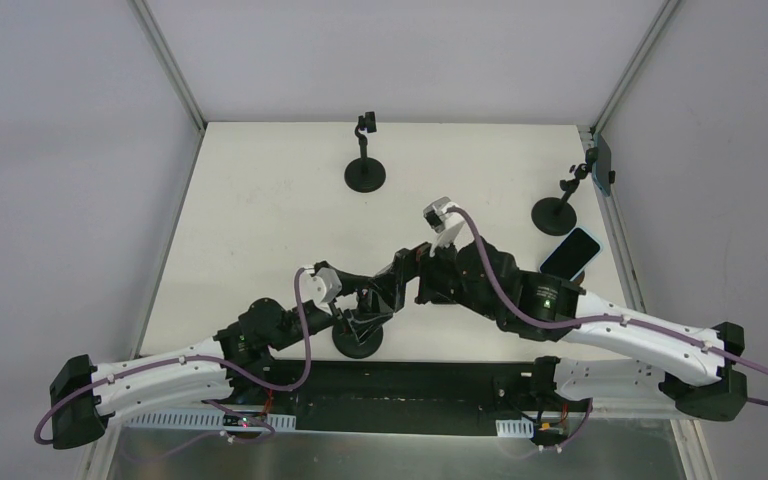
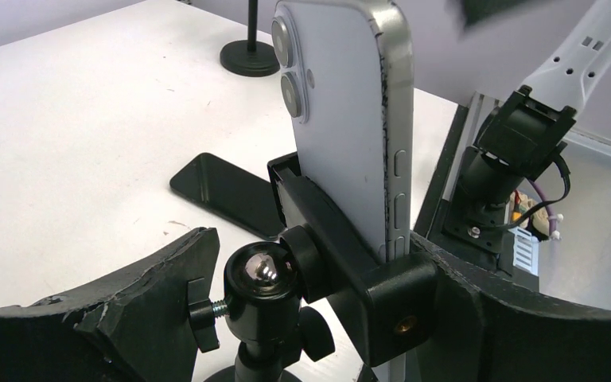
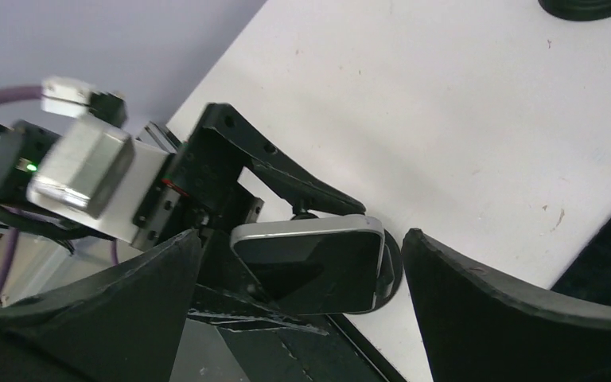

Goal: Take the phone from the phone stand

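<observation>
A silver phone stands upright in the black clamp of the phone stand at the table's front middle; its top edge (image 3: pixel 306 263) shows from above in the right wrist view. My left gripper is around the stand's head, part open; whether it touches is unclear. My right gripper is open above the phone, one finger on either side of its top in that view, with a gap visible.
A dark phone (image 2: pixel 223 191) lies flat on the table. Other stands (image 1: pixel 365 175) (image 1: pixel 554 216) stand at back middle and right, with a loose phone (image 1: pixel 570 254) near the right edge.
</observation>
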